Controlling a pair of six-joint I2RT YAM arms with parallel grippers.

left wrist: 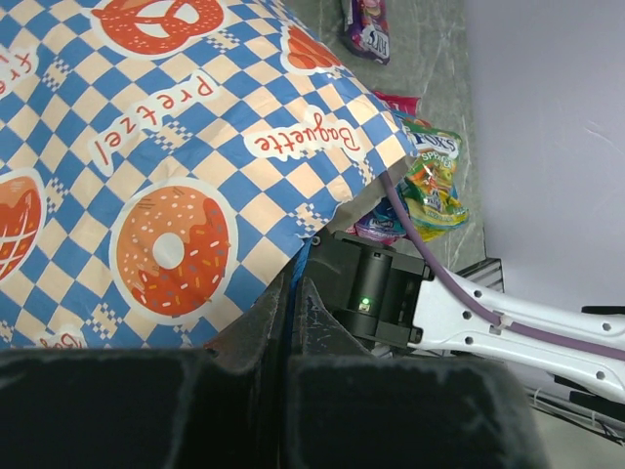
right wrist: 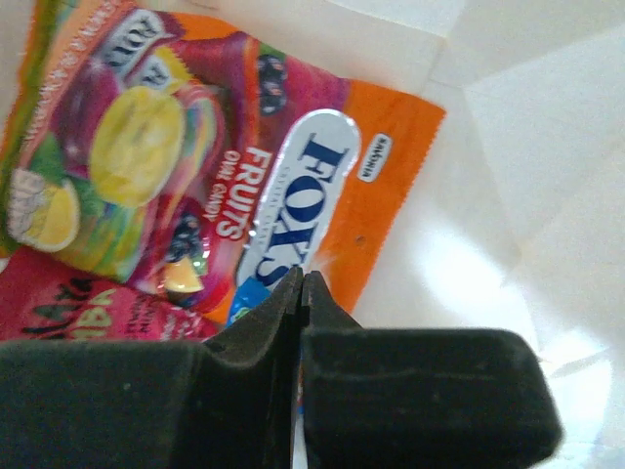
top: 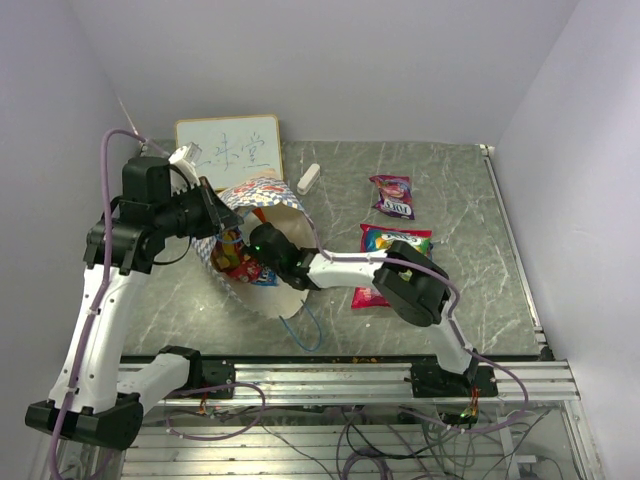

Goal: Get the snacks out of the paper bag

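Note:
The blue-and-white checkered paper bag lies on its side at the left, its pale inside facing right. Above its mouth, my left gripper is shut on the blue bag handle. Inside the bag, my right gripper is shut, and nothing clearly shows between its fingers. Beyond its tips lie an orange Fox's fruits candy packet and a dark pink packet. A small blue piece shows beside the tips; whether they touch it I cannot tell. The snacks are partly hidden by the arms.
Outside the bag, a purple packet and a colourful snack bag over a red packet lie to the right, partly under my right arm. A whiteboard and a white eraser are at the back. Right of them, the table is clear.

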